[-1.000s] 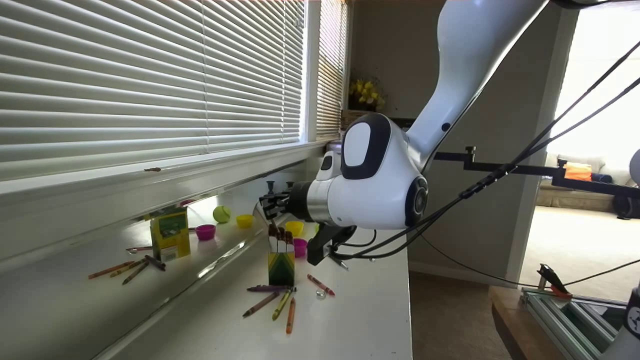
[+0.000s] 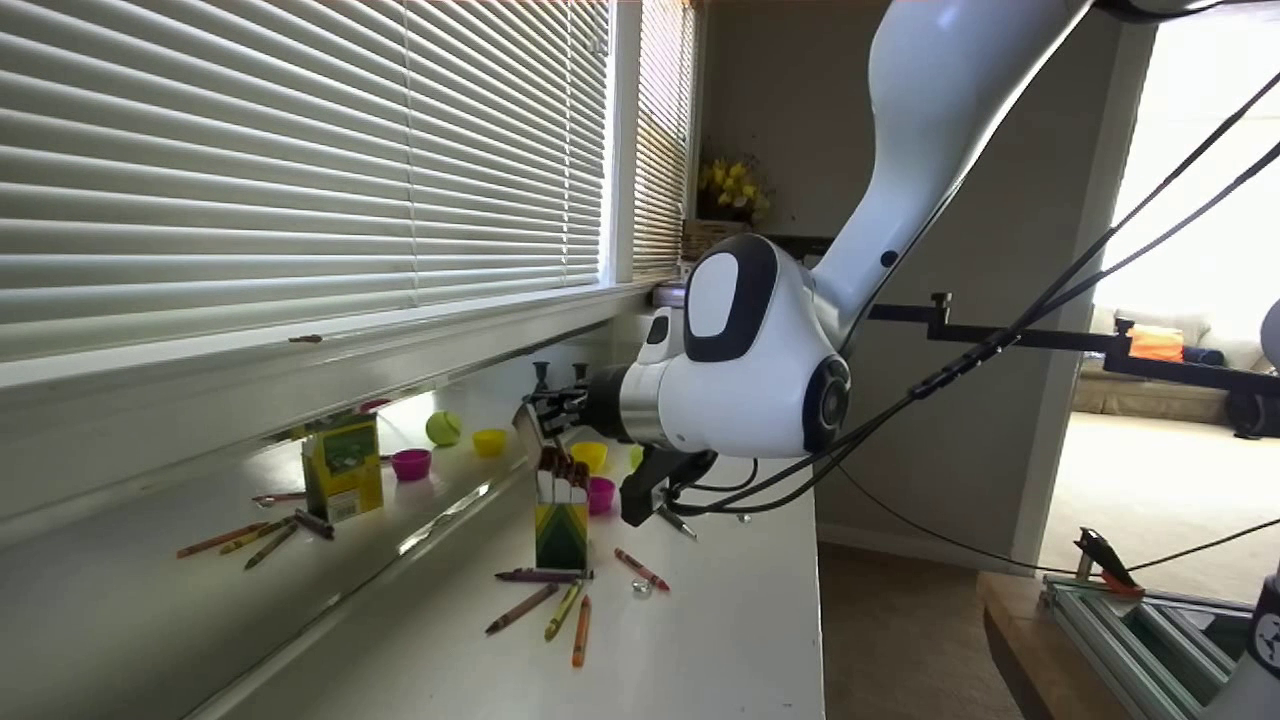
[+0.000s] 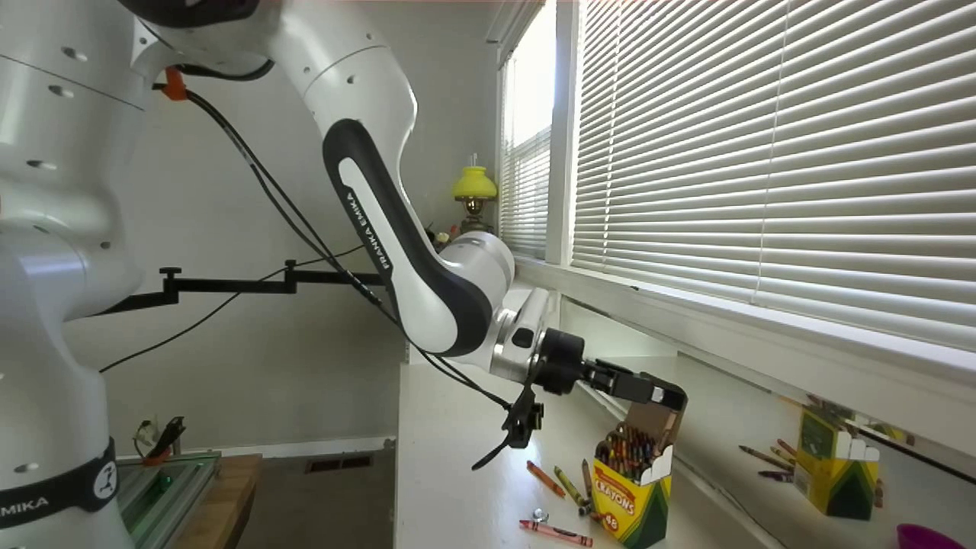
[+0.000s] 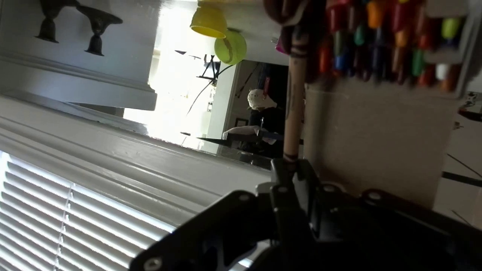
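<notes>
In the wrist view my gripper is shut on the end of a tan-brown crayon (image 4: 296, 95). The crayon's far end reaches the crayon box's edge, where dark shapes obscure it. Yellow and green, the crayon box (image 3: 629, 502) stands upright on the white surface, its lid flap (image 3: 656, 422) raised. Many colored crayons (image 4: 375, 36) fill it. Seen from outside, the gripper hangs just above the box beside the raised flap; the held crayon is hard to make out there.
Loose crayons, among them an orange one (image 2: 582, 632) and a red one (image 2: 642, 569), lie around the box. Yellow (image 2: 589, 455) and magenta (image 2: 600, 494) cups stand behind it. A reflective panel (image 2: 360, 552) and window ledge run alongside. The front surface has loose crayons lying on it.
Compared with a second ago, my gripper has shifted slightly right and down in exterior view 1, and the box's flap leans a little differently. The loose crayons look almost unchanged.
</notes>
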